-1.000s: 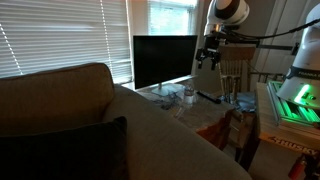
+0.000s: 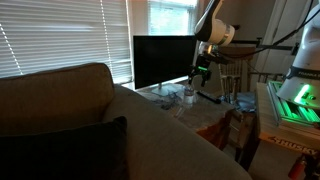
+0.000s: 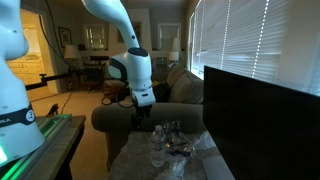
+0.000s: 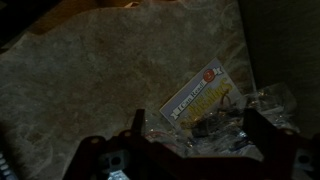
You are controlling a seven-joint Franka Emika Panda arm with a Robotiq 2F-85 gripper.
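My gripper (image 2: 199, 80) hangs open above the low table, its fingers pointing down. Seen from exterior view 2, the gripper (image 3: 141, 112) is above and left of a clear plastic bottle (image 3: 157, 146) that stands upright. Beside the bottle lies crumpled clear packaging (image 3: 178, 140). In the dark wrist view, the two fingers (image 4: 262, 135) stand wide apart, with clear plastic (image 4: 215, 130) and a yellow and white printed card (image 4: 200, 95) below and between them. Nothing is held.
A large black screen (image 3: 265, 115) stands along one side of the table. A brown sofa (image 2: 60, 105) fills the near left in exterior view 1. In the wrist view, the tabletop (image 4: 100, 65) is bare across much of the left.
Over the last second, my arm has come down in exterior view 1, with the gripper lower and slightly farther left. The bottle and the things on the table have stayed put.
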